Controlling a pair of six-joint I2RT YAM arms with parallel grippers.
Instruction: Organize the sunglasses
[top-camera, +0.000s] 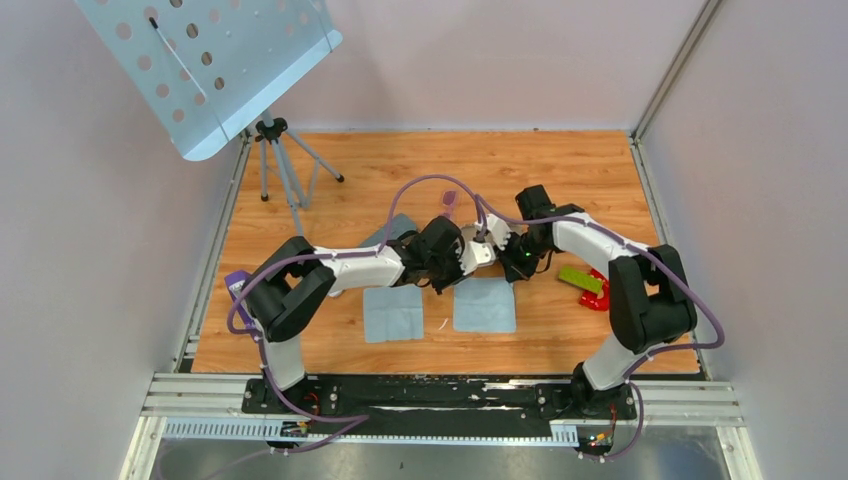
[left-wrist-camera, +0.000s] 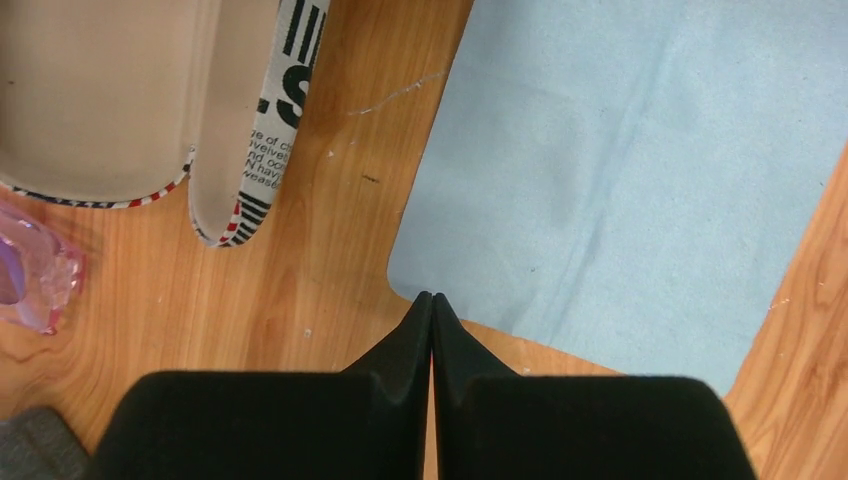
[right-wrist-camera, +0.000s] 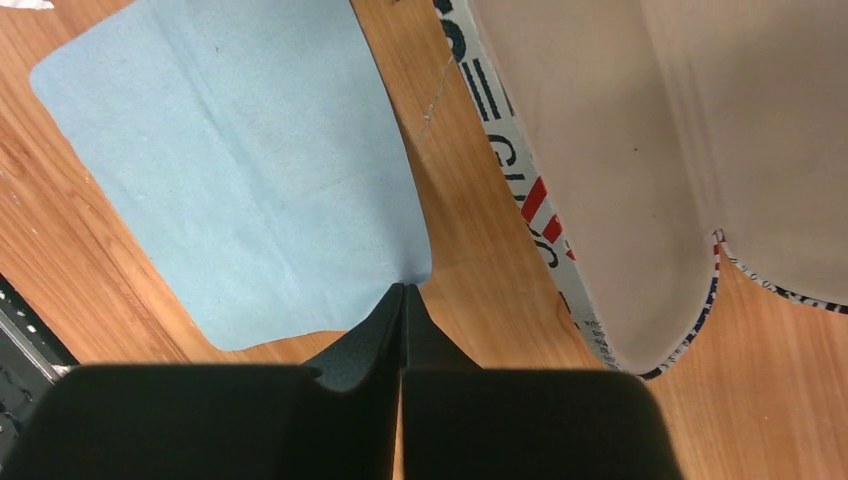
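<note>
A light-blue cloth (top-camera: 485, 306) lies flat on the wooden table. My left gripper is shut over its one far corner, with nothing showing between the fingers. At another corner of the same cloth stands my right gripper, also shut; whether the cloth's edge is pinched cannot be seen. An open case with a beige lining (left-wrist-camera: 95, 95) and a printed rim lies beside the cloth, its inside empty where visible. Pink sunglasses (top-camera: 449, 199) rest farther back, partly showing as clear pink plastic (left-wrist-camera: 45, 265) in the left wrist view.
A second blue cloth (top-camera: 393, 314) lies to the left. On the right are a green case (top-camera: 580, 280) and a red item (top-camera: 597, 296). A purple box (top-camera: 238, 285) is partly behind the left arm. The tripod (top-camera: 285, 170) stands at back left.
</note>
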